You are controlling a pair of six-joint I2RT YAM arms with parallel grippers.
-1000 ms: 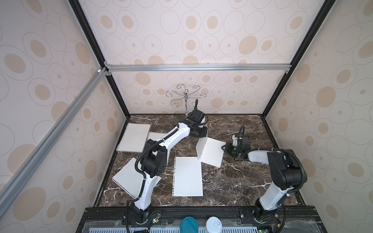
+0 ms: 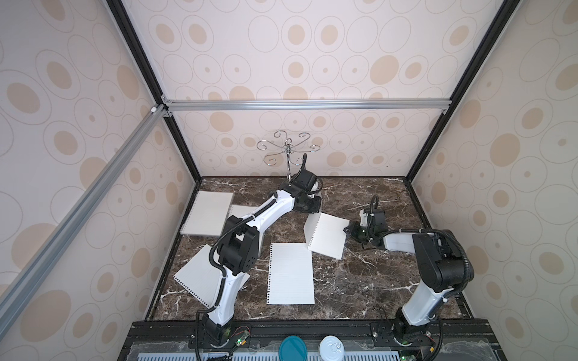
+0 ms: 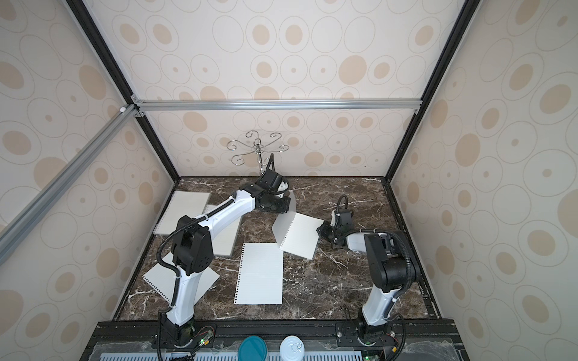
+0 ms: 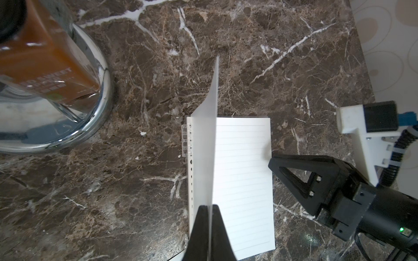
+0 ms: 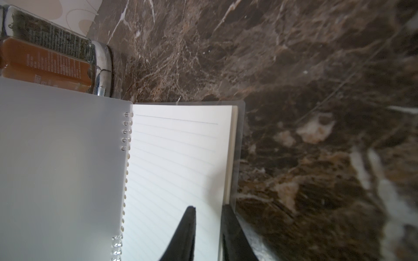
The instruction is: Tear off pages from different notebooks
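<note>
An open spiral notebook [image 2: 327,236] lies right of centre, its translucent cover [image 5: 61,169] raised on the spine side. My left gripper is above it, shut on that upright cover sheet, seen edge-on running up from the fingertips. My right gripper sits at the notebook's right edge, part open, one finger against the page stack's edge. A lined loose-looking sheet with a punched edge [image 2: 290,273] lies in front. More notebooks [image 2: 206,213] lie on the left, one with a white page [image 2: 201,275] at the front left.
A chrome stand [image 2: 289,147] with bottles [image 4: 52,61] on its base stands at the back centre, behind my left gripper. Bare marble table [image 2: 373,288] shows at front right and back right. Walls surround the table.
</note>
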